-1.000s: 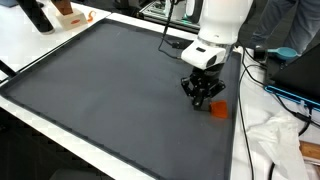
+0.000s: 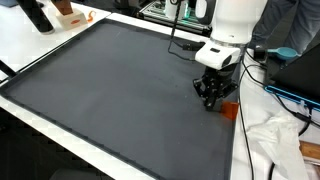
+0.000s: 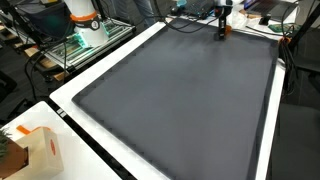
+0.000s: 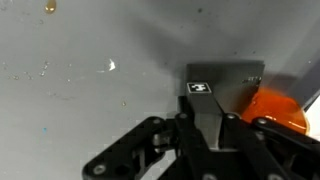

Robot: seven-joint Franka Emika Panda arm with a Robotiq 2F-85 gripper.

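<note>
My gripper is shut on a narrow dark piece [image 4: 199, 87] with a small black-and-white patterned patch at its top. Right beside that piece, a dark square [image 4: 238, 73] shows on or just above the board. An orange object [image 4: 272, 108] lies close to the fingers in the wrist view; whether they touch cannot be told. In exterior view 1 the gripper [image 2: 212, 98] is low over the board's right side, and the orange object [image 2: 230, 110] is partly hidden behind it. Exterior view 2 shows the gripper [image 3: 221, 34] small, at the far edge.
The grey board [image 2: 110, 95] is mostly bare, with wide free room to the left. A crumpled white cloth or bag [image 2: 272, 140] lies off its right edge. Dark cables [image 2: 290, 95] run nearby.
My gripper has shifted a little to the right in exterior view 1, staying low. The orange object appears slightly farther right too, and less of it shows.
</note>
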